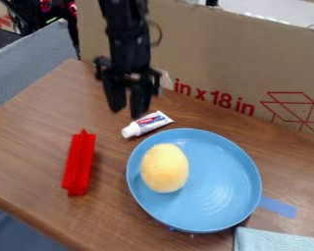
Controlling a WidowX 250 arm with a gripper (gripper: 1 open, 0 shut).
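Observation:
My black gripper (127, 96) hangs in the upper middle of the view, blurred, above the table just behind a small toothpaste tube (146, 124). Whether its fingers are open or shut is unclear. A red elongated object (78, 163) lies on the wooden table (42, 137) at the left. A round pale-yellow object (164, 168) rests on a blue plate (219, 191) to the right of it.
A cardboard box wall (238, 59) stands along the back. A light cloth (271, 241) lies at the front right corner, and blue tape shows beside the plate. The table's left part is mostly clear.

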